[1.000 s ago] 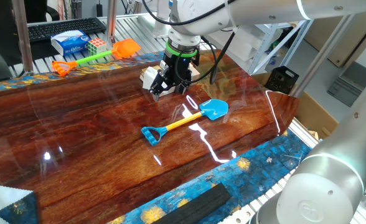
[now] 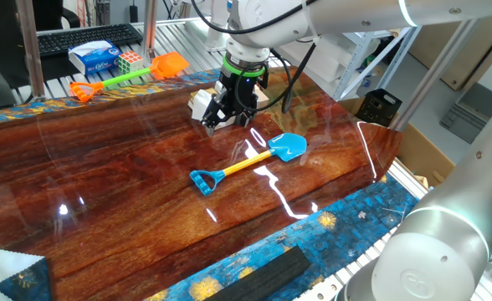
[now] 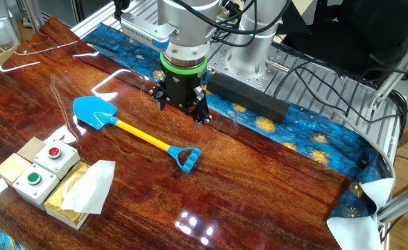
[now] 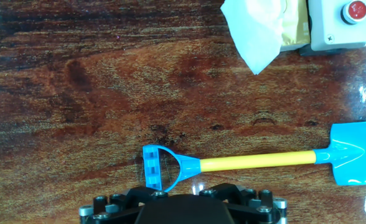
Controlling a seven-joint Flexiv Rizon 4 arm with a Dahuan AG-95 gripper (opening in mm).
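Observation:
A toy shovel with a blue blade, yellow shaft and blue D-shaped handle lies flat on the glossy brown wooden table. From the wrist, the shovel stretches toward the right edge, where its blade is partly cut off. My gripper hangs over the tabletop, fingers spread and nothing visible between them. It is apart from the shovel; in the wrist view the blue handle shows just beyond the gripper's fingers.
A button box with red and green buttons stands beside a tissue pack. An orange-and-green shovel, a puzzle cube and a blue tissue box lie at the far edge. Much of the tabletop is bare.

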